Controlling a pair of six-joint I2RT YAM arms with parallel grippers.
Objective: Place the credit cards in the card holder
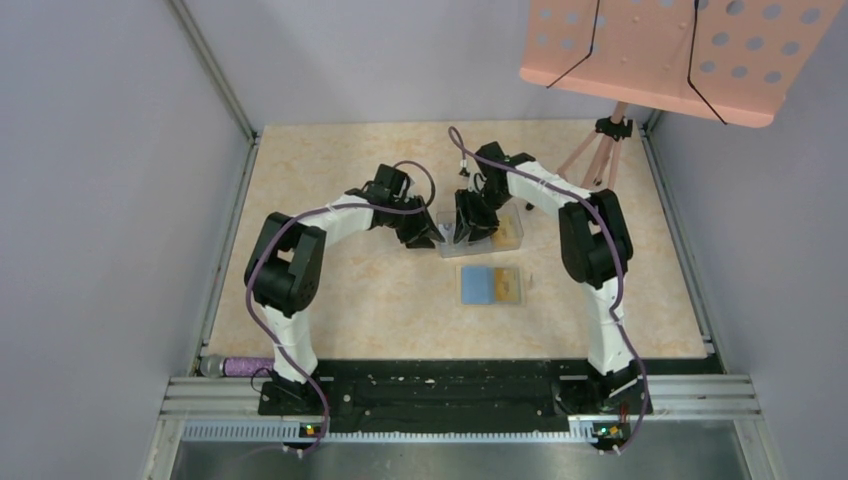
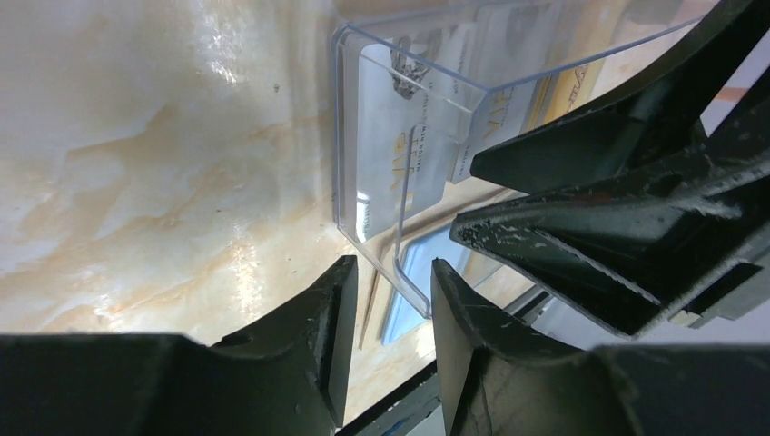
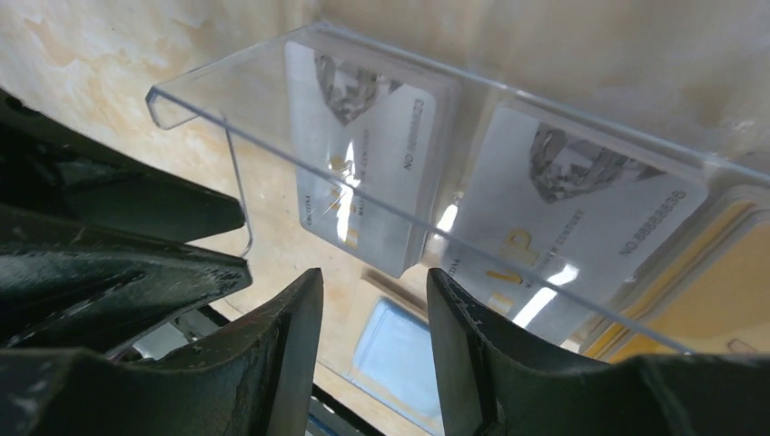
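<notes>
In the right wrist view a clear box (image 3: 508, 87) holds a stack of white cards (image 3: 372, 136), a second white stack (image 3: 563, 204) and gold cards (image 3: 731, 282). At the box's left end, my left gripper is part open, with the clear wall's corner close to its right finger. Over the white cards my right gripper stands part open, nothing gripped between its fingers; the two arms are close together. Nearer the front lies a clear holder (image 1: 490, 304) with a blue section (image 1: 477, 285) and a gold section (image 1: 507, 286).
A pink tripod (image 1: 600, 150) stands at the back right under a large pink perforated panel (image 1: 660, 60). At the front left edge lies a purple bottle-like object (image 1: 245, 367). The table (image 1: 390, 310) is otherwise bare on the left and right.
</notes>
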